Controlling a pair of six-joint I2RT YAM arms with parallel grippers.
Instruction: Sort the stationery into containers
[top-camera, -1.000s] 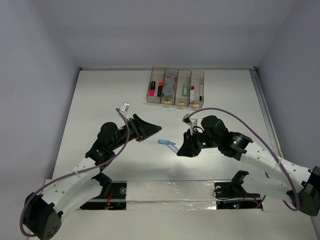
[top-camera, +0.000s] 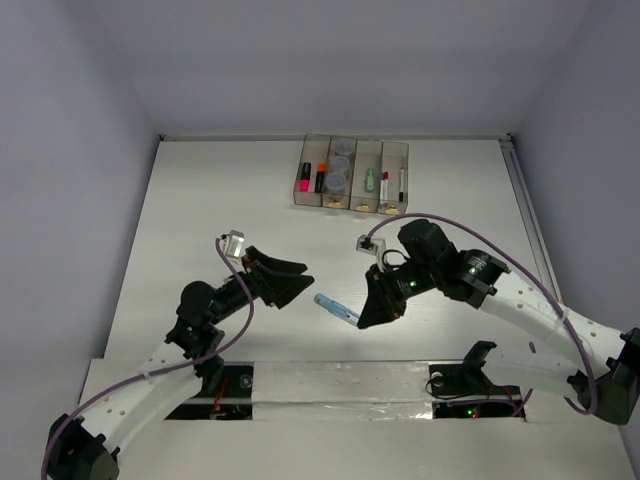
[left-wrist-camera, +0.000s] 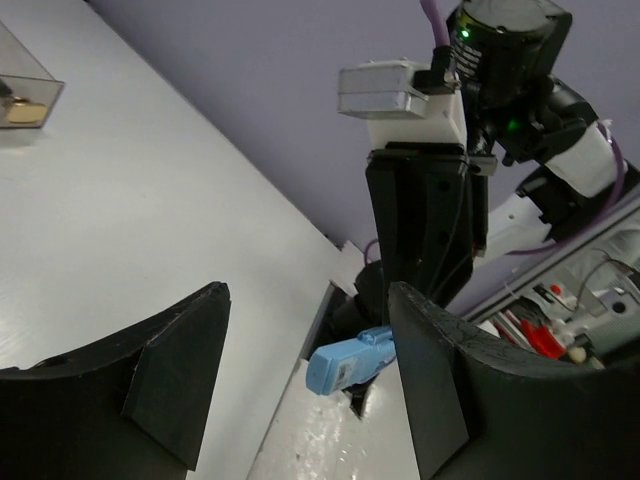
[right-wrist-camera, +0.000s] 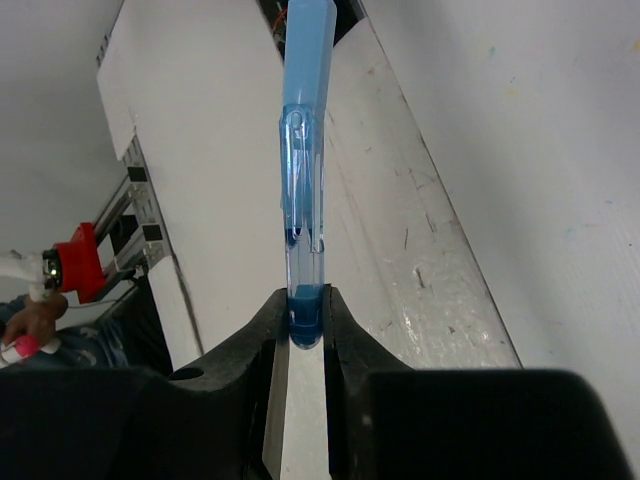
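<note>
A slim light-blue stationery piece with a clear section (right-wrist-camera: 305, 190) is pinched at one end by my right gripper. In the top view this blue piece (top-camera: 336, 307) points up and left from the right gripper (top-camera: 365, 318), towards the left arm. Facing it across a gap is my left gripper (top-camera: 309, 277), its fingers apart and empty. Seen from the left wrist, the blue piece's free end (left-wrist-camera: 345, 365) appears in the gap between the two fingers. At the back stands a clear divided container (top-camera: 352, 201) with stationery in its compartments.
The container holds dark-bodied markers (top-camera: 320, 178), round clear tubs (top-camera: 337, 184), a green item (top-camera: 370, 180) and thin pens (top-camera: 384, 186). The white table (top-camera: 220, 190) is bare between the arms and the container. Walls rise at both sides and the back.
The left gripper has drawn back a little and tilted. The right gripper has moved slightly down and left, keeping hold of the blue piece, which now looks straight where earlier its far end looked bent.
</note>
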